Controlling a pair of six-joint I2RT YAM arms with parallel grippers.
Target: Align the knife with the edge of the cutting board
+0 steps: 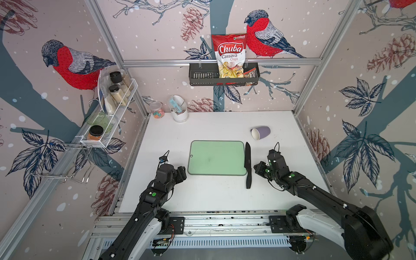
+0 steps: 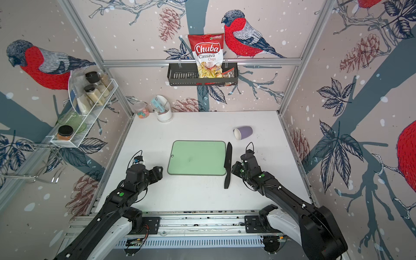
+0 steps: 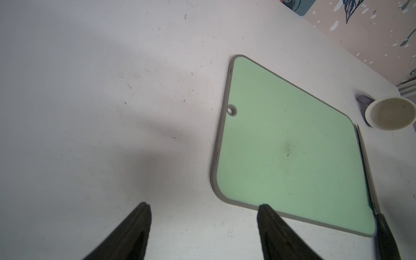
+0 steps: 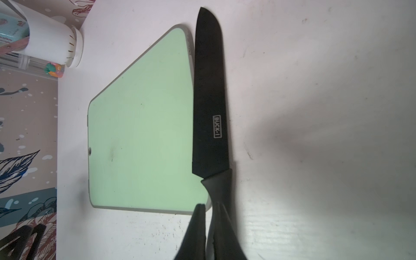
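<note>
The black knife [image 4: 210, 91] lies flat, blade pointing to the back, close along the right edge of the green cutting board [image 1: 216, 157]. Its blade runs nearly parallel to that edge, and the handle [image 1: 249, 179] extends past the board's front corner. Whether blade and board touch, I cannot tell. My right gripper is shut with nothing between its fingers; from above it stands just right of the handle, and in the right wrist view its tips overlap the handle. Left of the board my left gripper stands open and empty.
A purple cup [image 1: 260, 132] lies on its side behind the knife tip. A white holder [image 1: 179, 115] and a small clear jar [image 1: 157, 110] stand at the back left. The table's front strip is bare.
</note>
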